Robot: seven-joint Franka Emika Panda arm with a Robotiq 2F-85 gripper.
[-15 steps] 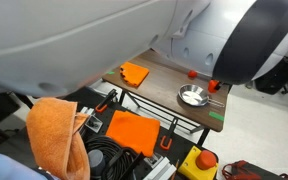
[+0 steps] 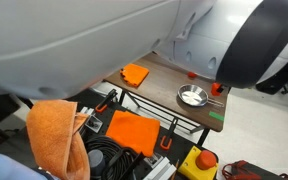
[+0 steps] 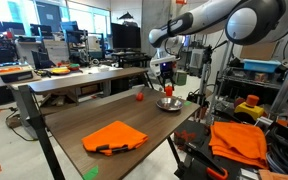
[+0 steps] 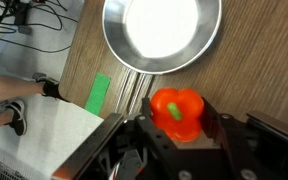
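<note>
A round red-orange object with a small green spot (image 4: 176, 113) sits between the dark fingers of my gripper, which is shut on it. The metal pan (image 4: 162, 28) lies just ahead of it in the wrist view, its double wire handle running back beside the fingers. In exterior view 2 the held red object (image 3: 167, 91) appears by the far rim of the pan (image 3: 169, 104). A second red object (image 3: 139, 96) rests on the wooden table. From exterior view 1 the arm hides most of the gripper; the pan (image 2: 193, 95) looks empty.
An orange cloth (image 3: 115, 137) lies on the near part of the wooden table (image 3: 79, 125). Green tape (image 4: 98, 93) marks the table near its edge, beside the pan handle. Much of the tabletop between cloth and pan is clear.
In exterior view 1 the arm and the red object by the pan have shifted slightly. The pan and the orange cloth stay where they were.
</note>
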